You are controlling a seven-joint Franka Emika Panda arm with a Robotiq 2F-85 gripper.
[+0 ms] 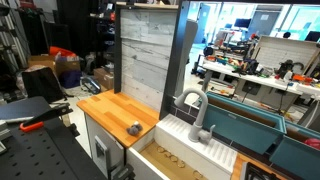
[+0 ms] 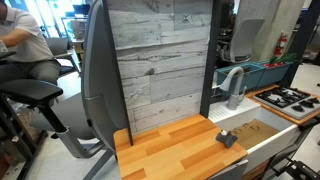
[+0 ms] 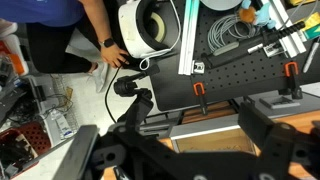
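Note:
In the wrist view, dark, blurred parts of my gripper stand along the bottom, apart on the left and right. Its fingers look open, with nothing visible held between them. The gripper is above or beside a black perforated table (image 3: 240, 75). On the wooden counter (image 2: 170, 150) sits a small grey object (image 2: 226, 138), near the corner by an open drawer (image 2: 262, 133). The same grey object (image 1: 135, 129) shows in exterior view 1. No gripper can be made out in the exterior views.
A grey faucet (image 1: 196, 112) rises behind the drawer, and a stove top (image 2: 285, 100) lies to the right. White tape (image 3: 142, 28), cable (image 3: 232, 30) and orange-handled tools (image 3: 200, 95) crowd the black table. A person sits beside it (image 3: 98, 35).

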